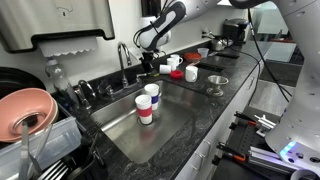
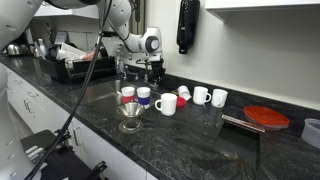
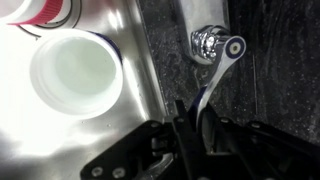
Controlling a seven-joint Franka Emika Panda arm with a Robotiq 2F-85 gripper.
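In the wrist view my gripper is shut on the metal tap lever, whose rounded end points up and to the right. The chrome tap base stands just beyond it. To the left, inside the steel sink, is a white cup seen from above, apart from my fingers. In exterior view 2 the gripper hangs low behind the sink, small and dark. Its contact with the lever cannot be made out there.
Cups with red and blue bands stand in and by the sink. White mugs, a metal bowl and a red cup crowd the counter on the far side. A dish rack borders the sink. The front counter is clear.
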